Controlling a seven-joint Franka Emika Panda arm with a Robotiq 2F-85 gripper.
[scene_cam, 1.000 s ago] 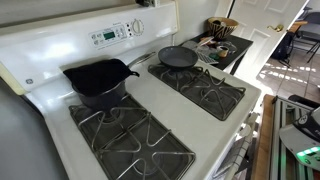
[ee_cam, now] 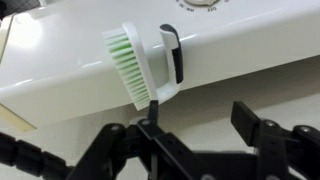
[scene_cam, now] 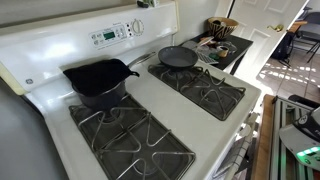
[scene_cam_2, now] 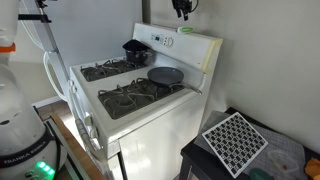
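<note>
A scrub brush with pale green and white bristles and a black-and-white handle lies on the top ledge of the stove's back panel in the wrist view. From exterior view 2 the brush shows only as a small pale green shape on that ledge. My gripper hangs just above it there. In the wrist view the gripper is open, its fingers apart with nothing between them, and the brush lies ahead of them and toward the left finger. Exterior view 1 does not show the gripper.
On the stove stand a black pot at the back left and a dark frying pan at the back right. A dark side table holds a white perforated mat. Bare wall rises behind the ledge.
</note>
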